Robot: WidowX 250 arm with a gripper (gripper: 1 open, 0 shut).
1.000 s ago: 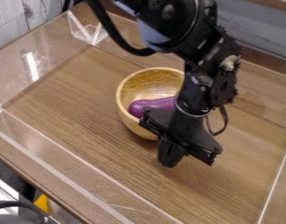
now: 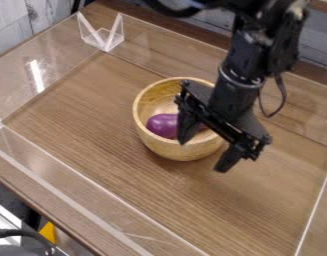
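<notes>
The black gripper (image 2: 206,137) is open, its fingers spread over the right side and front of a yellowish bowl (image 2: 186,150). A purple object (image 2: 163,125) lies inside the bowl, partly hidden behind the gripper. I cannot tell whether any finger touches the bowl or the object.
A wooden table (image 2: 86,170) surrounds the bowl, with clear room to the left, front and right. A clear V-shaped plastic item (image 2: 102,32) stands at the back left. A small yellow object (image 2: 47,232) shows beyond the table's edge at the lower left.
The gripper has moved to the right, opening so that its fingers spread more visibly. The bowl and the purple object look about the same.
</notes>
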